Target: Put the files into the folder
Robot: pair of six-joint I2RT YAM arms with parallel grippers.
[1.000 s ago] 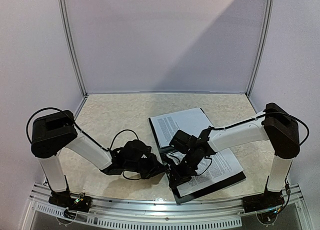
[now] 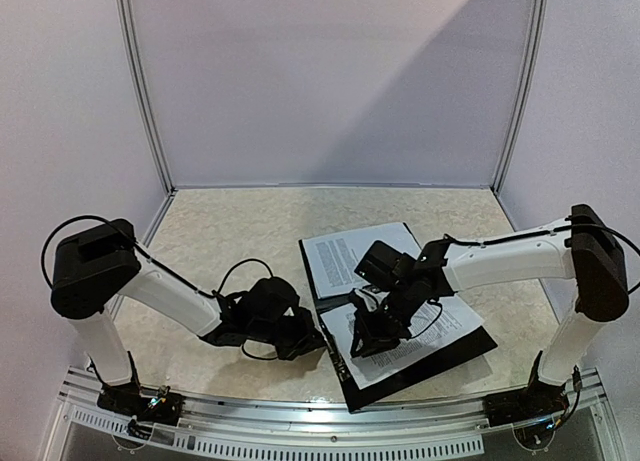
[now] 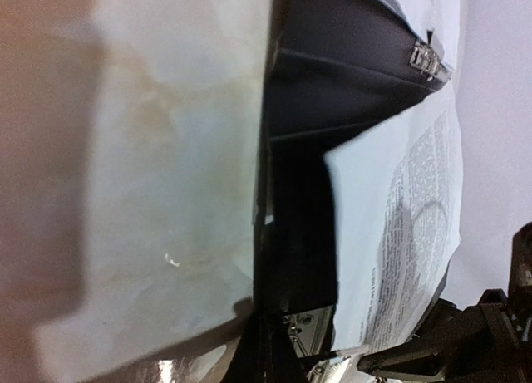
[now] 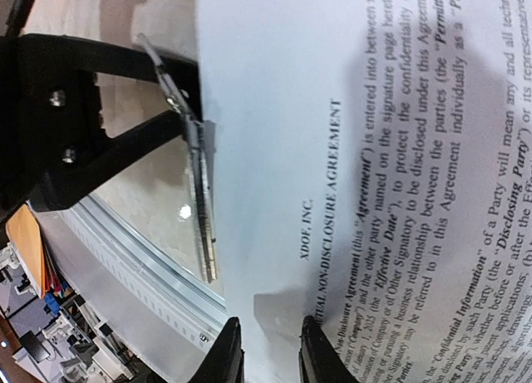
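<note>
The black folder (image 2: 445, 364) lies spread open on the table, turned at an angle. A printed sheet rests on its upper half (image 2: 335, 263), and another printed sheet (image 2: 455, 323) covers most of its lower half. Against the folder's left edge, my left gripper (image 2: 322, 343) is shut; no object shows between its fingers, though the thin edge meets the tips in the left wrist view. Over the lower sheet hovers my right gripper, its fingertips apart with nothing gripped. A metal clip (image 4: 196, 150) shows beside that sheet's edge in the right wrist view.
Bare table (image 2: 230, 231) stretches to the left and behind the folder. A metal rail (image 2: 330, 443) runs along the front, close to the folder's lower corner. A second clip (image 3: 428, 61) sits by the upper sheet.
My right gripper has moved rightward from the clip side onto the lower sheet. The folder has shifted slightly over the last second. The left arm has hardly moved.
</note>
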